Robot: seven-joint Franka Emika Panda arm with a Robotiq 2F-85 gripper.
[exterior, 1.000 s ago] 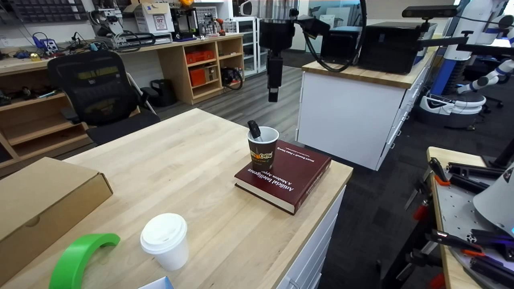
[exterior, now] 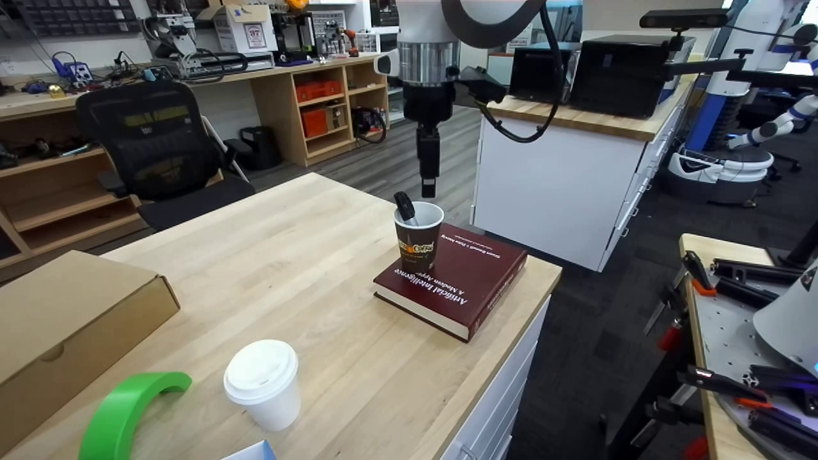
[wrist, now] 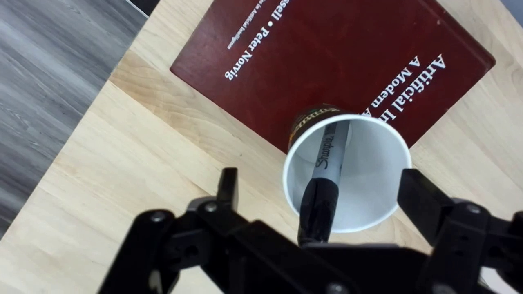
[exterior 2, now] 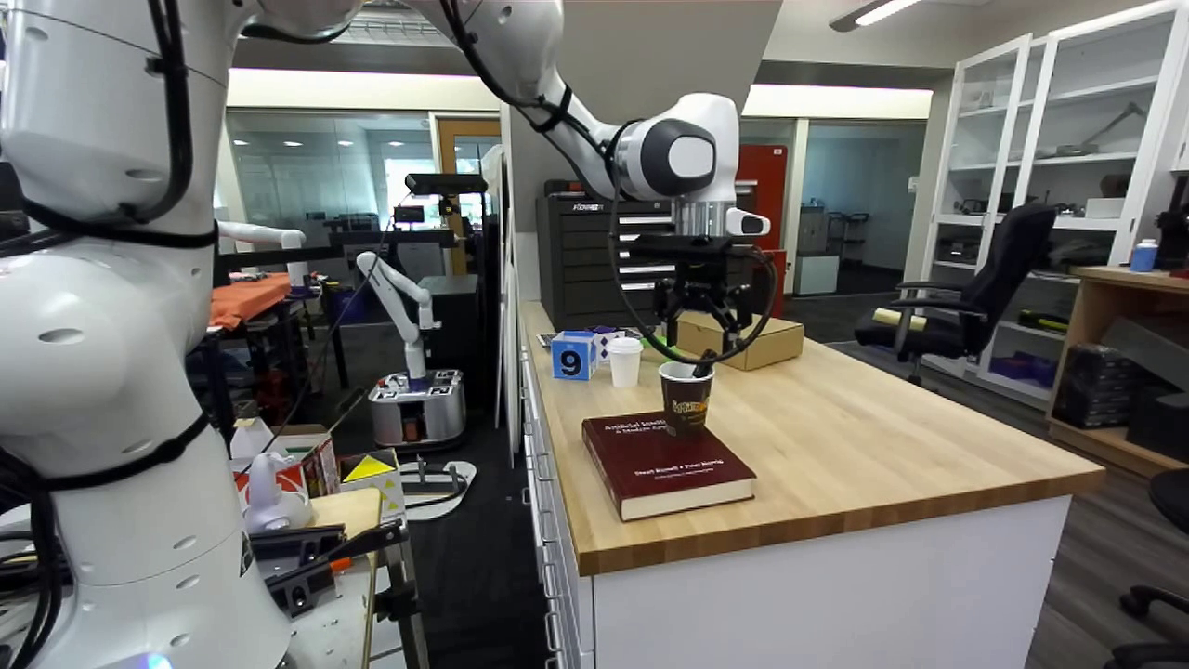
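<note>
A dark printed paper cup point(exterior: 418, 246) with a white inside stands upright on a maroon book point(exterior: 475, 269) near the table's edge. Leaning in the cup is a black-capped grey Sharpie marker point(wrist: 328, 169), its cap rising past the rim. My gripper points down, open and empty, with one finger on each side of the cup in the wrist view. From the side, the gripper point(exterior: 429, 188) shows just above the rim level, apart from the cup. In the second exterior view, the cup point(exterior 2: 685, 403) sits beneath the gripper point(exterior 2: 702, 347).
A white lidded cup point(exterior: 262, 383), a green arch point(exterior: 130, 410) and a cardboard box point(exterior: 77, 306) occupy the other end of the table. A blue number block point(exterior 2: 574, 357) stands beside the white cup. Bare wood point(exterior: 276, 253) lies open in the middle.
My gripper has come down and shifted slightly left in the first exterior view, closer to the cup. The cup, marker and book have stayed where they were.
</note>
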